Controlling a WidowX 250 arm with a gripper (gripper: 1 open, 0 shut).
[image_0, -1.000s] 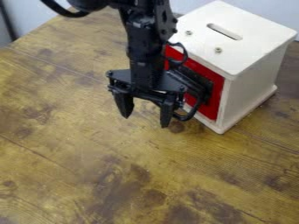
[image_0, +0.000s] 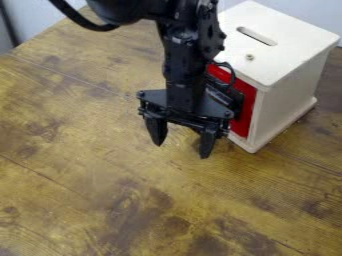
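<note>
My black gripper (image_0: 182, 134) hangs low over the wooden table, open, with its two fingers apart and nothing visible between them. It stands just left of a white box (image_0: 281, 70) with a red front panel (image_0: 245, 113). The box has a slot in its top. Dark parts on the red front are largely hidden behind the gripper and its cable, so I cannot tell them apart.
The wooden table (image_0: 107, 200) is clear across the left and the foreground. A pale wall runs behind the box and at the top left corner.
The gripper has shifted a little to the right, toward the box's red front, and now covers more of it. The box has not visibly moved.
</note>
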